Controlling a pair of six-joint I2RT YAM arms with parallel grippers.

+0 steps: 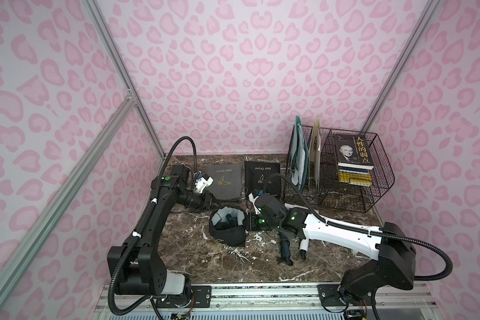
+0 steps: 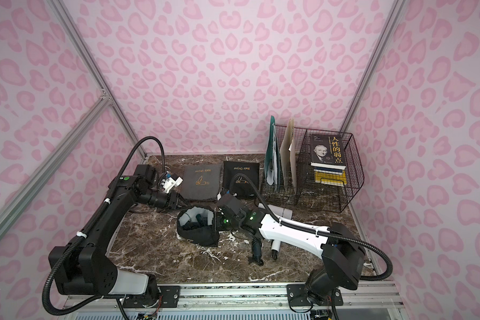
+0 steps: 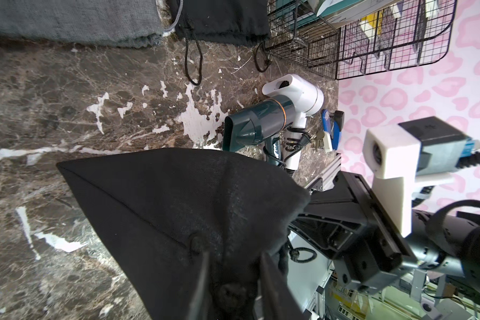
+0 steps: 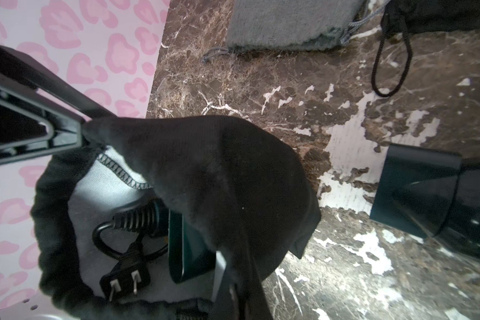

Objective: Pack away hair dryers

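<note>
A black bag (image 1: 226, 234) with pale lining stands open on the table (image 1: 178, 250), dark-green dryer parts and a plug inside. My left gripper (image 1: 210, 200) is at its upper left rim; its fingers are blurred in the left wrist view. My right gripper (image 1: 253, 221) is shut at the bag's right rim, the cloth close by its fingers. Right of the bag lie a dark-green dryer (image 3: 258, 120) and a white dryer (image 3: 304, 93), cords wrapped. A grey bag (image 2: 200, 181) and a black bag (image 2: 241, 170) lie flat behind.
A wire rack (image 1: 378, 176) with folders and books (image 1: 352, 154) fills the back right. The table is clear at the front left.
</note>
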